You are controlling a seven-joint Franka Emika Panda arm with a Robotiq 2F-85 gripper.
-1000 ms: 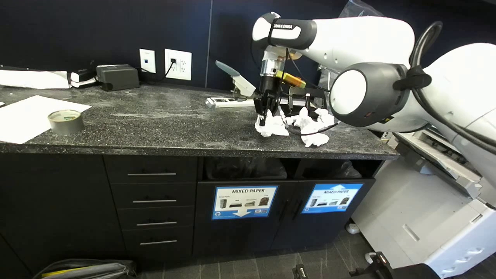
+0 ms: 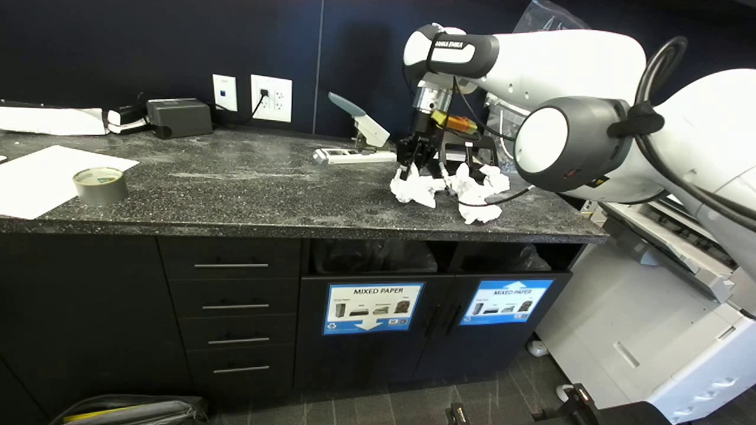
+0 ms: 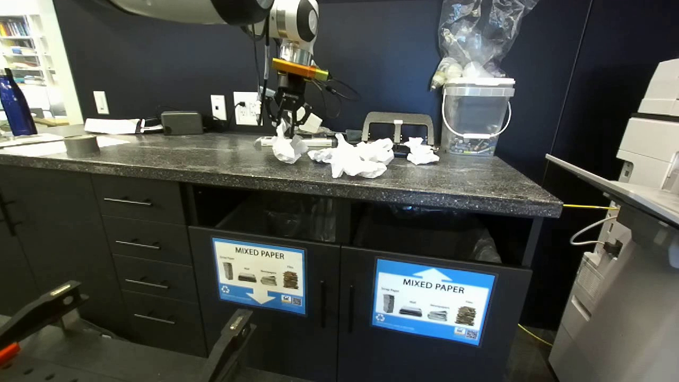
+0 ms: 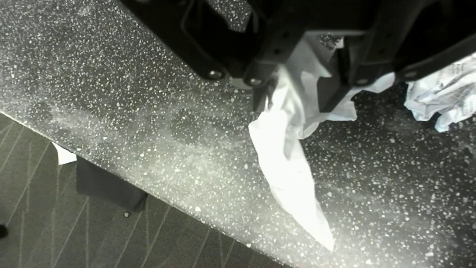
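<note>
A crumpled white paper [image 2: 418, 190] rests on the dark speckled countertop [image 2: 269, 191]. My gripper [image 2: 423, 171] points down over it. In the wrist view, part of this paper [image 4: 290, 169] lies between the two fingers, which stand apart, and a long white flap reaches out past them. Whether both fingers touch it I cannot tell. More crumpled paper [image 3: 359, 159] lies to the right in the second exterior view, with a smaller piece [image 3: 421, 153] beyond it. Printed crumpled paper [image 4: 446, 91] shows at the wrist view's right edge.
Behind the papers are a stapler [image 2: 358, 152] and a hole punch [image 3: 398, 124]. A clear bucket [image 3: 474, 118] stands at the back right. Tape [image 2: 100, 185] and a flat sheet [image 2: 42, 177] lie at far left. Open-topped mixed-paper bins [image 2: 375, 256] sit below the counter's front edge.
The arm and gripper have shifted right in exterior view 1. The gripper's fingers look farther apart; the left paper has changed shape slightly.
</note>
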